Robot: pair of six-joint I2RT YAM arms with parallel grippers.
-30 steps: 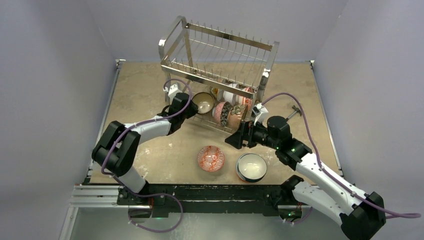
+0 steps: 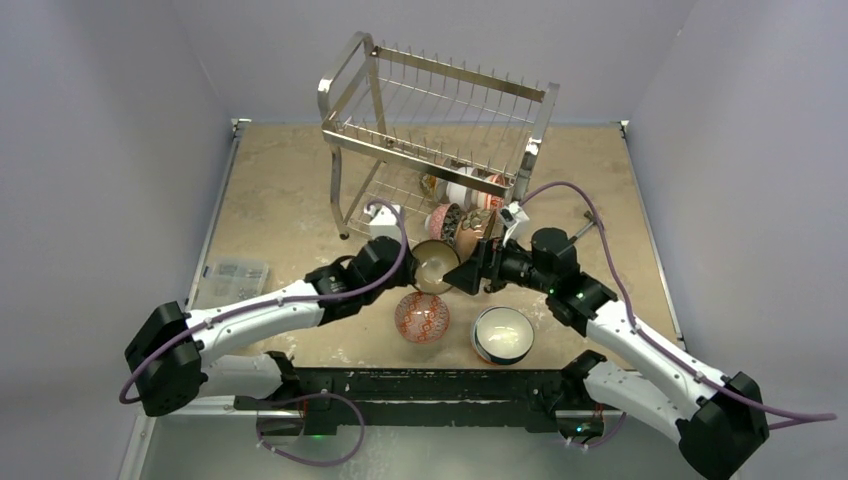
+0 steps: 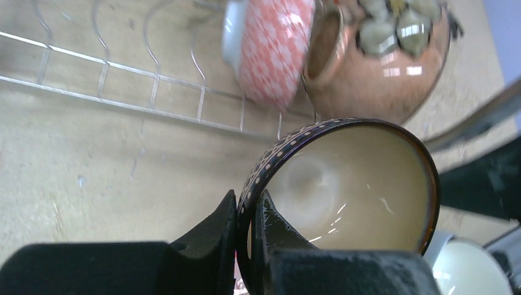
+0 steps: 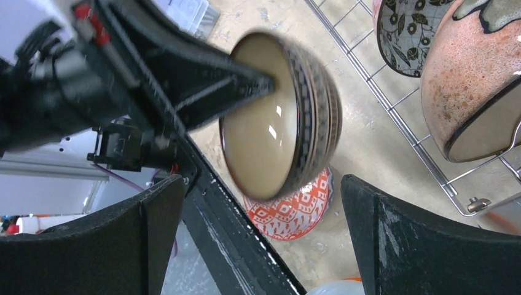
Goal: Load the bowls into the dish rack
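Note:
My left gripper is shut on the rim of a tan bowl [image 3: 350, 184] with a dark patterned outside. Held in the air in front of the dish rack [image 2: 435, 155], that bowl has its opening tilted. My right gripper stands open close to the bowl, with no contact showing between them. A red-patterned bowl [image 2: 422, 317] rests on the table below the held one, and a white bowl with a dark rim [image 2: 503, 334] sits to its right. On the rack's lower tier stand a pink patterned bowl [image 3: 274, 46] and a brown bowl [image 3: 381, 67], both on their sides.
More bowls [image 2: 463, 186] fill the back of the lower tier's right side, while its left part is free. The upper tier is empty. A clear plastic container [image 2: 236, 278] lies at the left, and a hammer-like tool [image 2: 586, 226] at the right.
My left gripper has carried the tan bowl away from the rack's lower tier, toward the front and the right, up to the right gripper. The right arm has barely moved.

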